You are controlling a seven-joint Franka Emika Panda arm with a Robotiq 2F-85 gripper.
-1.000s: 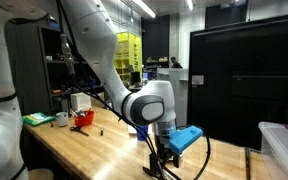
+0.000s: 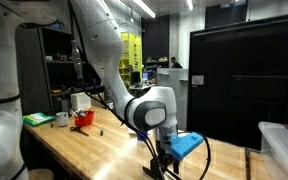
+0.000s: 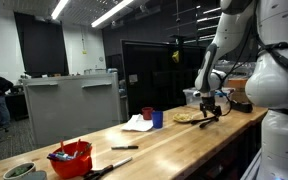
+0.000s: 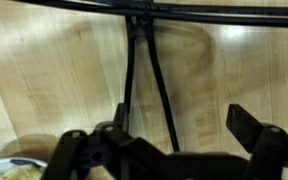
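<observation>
My gripper is open above the wooden table, its two dark fingers wide apart with nothing held. Between and beyond them, in the wrist view, lies a thin black tong-like object (image 4: 160, 85) with two narrow legs that spread towards the gripper. Its lower ends are partly hidden by the gripper. In exterior view 2 a dark object (image 3: 202, 122) rests on the table at or just below the gripper (image 3: 214, 112). Exterior view 1 has the gripper (image 2: 162, 168) low over the near part of the table, its fingertips hard to make out.
A plate of yellowish food (image 3: 165, 121) lies close by, its rim cutting the wrist view's lower left corner. A blue cup (image 3: 157, 119) and a red one (image 3: 147, 113) stand beyond. The red basket (image 3: 71, 160) holds several items. Black cables cross the wrist view's top.
</observation>
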